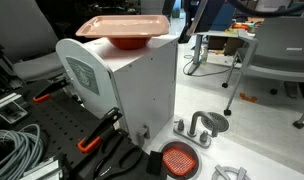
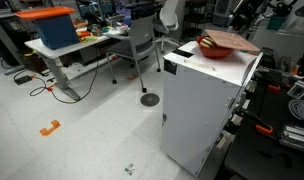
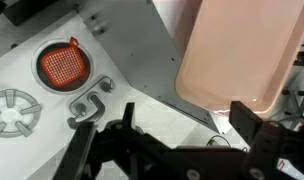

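Note:
A flat pink tray (image 1: 122, 27) rests on top of a red-orange bowl (image 1: 130, 42), which sits on a white cabinet (image 1: 142, 90). Exterior view 2 shows the tray (image 2: 233, 40) tilted over the bowl (image 2: 209, 46). In the wrist view the tray (image 3: 232, 55) fills the upper right, while the bowl is largely out of sight. My gripper stands open above the scene, its two dark fingers wide apart and nothing between them. At the top of exterior view 1 it is only partly visible, close to the tray's right side.
Below the cabinet are a sink with a red strainer (image 3: 64, 66), a faucet (image 3: 89, 106) and a stove burner (image 3: 10, 113). Cables (image 1: 19, 155) and black-and-orange clamps (image 1: 97, 133) occupy the left side. A grey chair (image 1: 277, 55) stands behind on open floor.

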